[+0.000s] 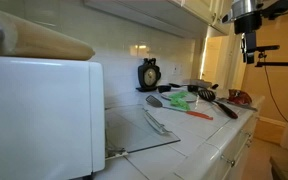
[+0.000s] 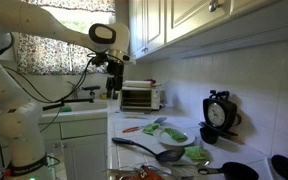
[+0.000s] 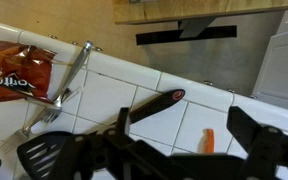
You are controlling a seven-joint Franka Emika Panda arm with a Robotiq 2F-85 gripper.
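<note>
My gripper is open over the counter's front edge in the wrist view, with nothing between its fingers. In exterior view 1 the gripper (image 1: 249, 48) hangs high above the right side of the counter; exterior view 2 shows the gripper (image 2: 115, 82) pointing down, well above the worktop. Below it in the wrist view lie a black slotted utensil (image 3: 44, 152), a dark handle with a red part (image 3: 158, 105), and a small orange piece (image 3: 208, 141). A red packet (image 3: 19, 74) and a metal fork (image 3: 72, 75) lie to the left.
A white appliance (image 1: 39, 115) carries a wooden roll (image 1: 44, 40). Green items (image 2: 172, 133) lie on the counter, one by a white plate (image 2: 189, 130). A black dial scale (image 2: 220, 110) stands by the wall, near dark pans (image 2: 239, 171). Cabinets (image 2: 199, 22) hang overhead.
</note>
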